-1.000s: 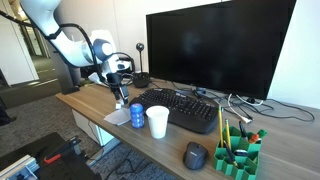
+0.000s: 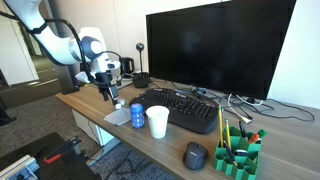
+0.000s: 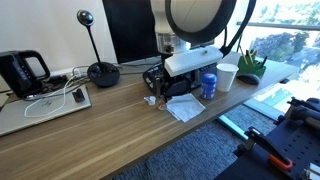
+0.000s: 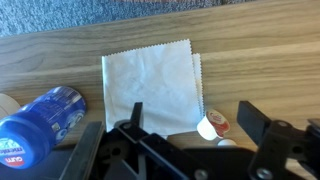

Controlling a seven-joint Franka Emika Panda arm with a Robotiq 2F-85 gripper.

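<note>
My gripper hangs open above the desk, its two fingers well apart with nothing held. Below it lies a flat white cloth or napkin [image 4: 150, 85], also seen as a pale sheet [image 3: 185, 107] at the desk's front edge. A small white and orange item [image 4: 213, 125] rests by the cloth's corner, close to the right finger. What exactly that item is, I cannot tell. A blue can [image 4: 42, 125] lies to the left in the wrist view; exterior view 1 shows the can [image 2: 137, 116] upright.
Right of the can stands a white cup [image 2: 157, 121]. Behind are a black keyboard [image 2: 180, 108] and a monitor [image 2: 220, 45]. A mouse [image 2: 195, 156] and a green pen holder [image 2: 238, 155] are farther right. Bare wood [image 3: 90, 140] lies on the other side of the cloth.
In exterior view 1 my arm and gripper have shifted left, away from the can and cup. The objects on the desk look unmoved.
</note>
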